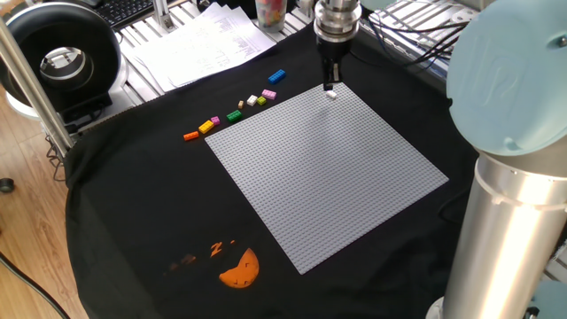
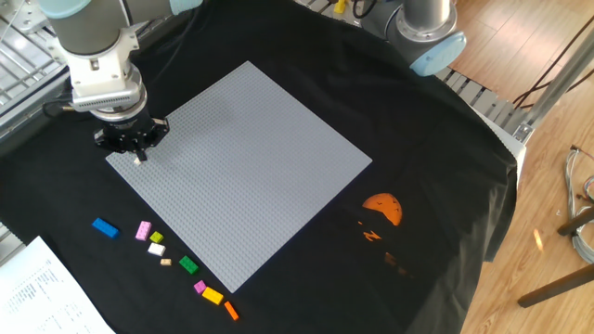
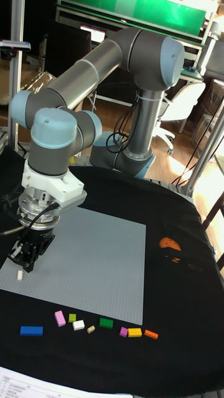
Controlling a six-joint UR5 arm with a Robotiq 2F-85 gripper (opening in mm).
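Observation:
A small white brick (image 1: 331,94) sits on the grey baseplate (image 1: 328,168), close to its far corner in exterior view 1. The black gripper (image 1: 330,87) points down right at this brick, its fingertips just above or touching it. In exterior view 2 the white brick (image 2: 138,162) shows below the tip of the gripper (image 2: 140,155). Exterior view 3 has the brick (image 3: 20,275) standing out beneath the fingers. The gap between the fingers is too small and dark to read, and whether they grasp the brick cannot be told.
Loose bricks lie in a row beside the baseplate, among them a blue brick (image 2: 106,227), a green brick (image 2: 188,264), a yellow brick (image 2: 213,296) and an orange brick (image 2: 231,311). Printed papers (image 1: 199,49) lie past them. The rest of the baseplate is bare.

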